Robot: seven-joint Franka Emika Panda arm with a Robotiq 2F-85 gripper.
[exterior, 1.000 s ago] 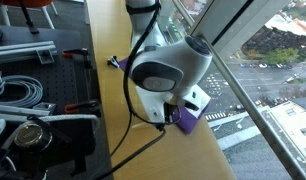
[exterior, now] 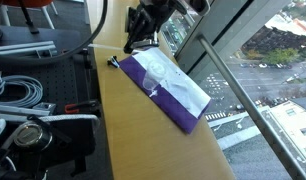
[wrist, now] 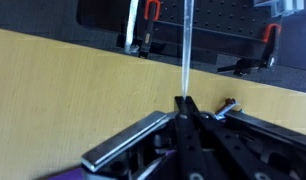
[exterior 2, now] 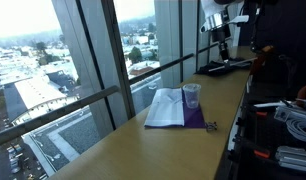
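Observation:
In the wrist view my gripper is shut, with a thin, pale, see-through stick (wrist: 188, 45) running from its fingertips across the table edge and over the black cart. In exterior view 1 the gripper (exterior: 130, 47) hangs past the far end of the purple-and-white sheet or folder (exterior: 188, 90). A clear cup (exterior 2: 191, 95) stands upright on that sheet, near its cart-side edge. Beside the sheet lies a small dark tool or clip (exterior 2: 211, 126); its exact kind is too small to tell.
Along one side of the wooden table (exterior 2: 123, 155) stands a black cart with red-and-black clamps (exterior: 83, 106), coiled cables (exterior: 18, 90) and a round metal item (exterior: 28, 134). Windows line the other side. The near table end is bare.
The arm has swung away from above the sheet toward the table's far end, uncovering the cup and most of the sheet in exterior view 1.

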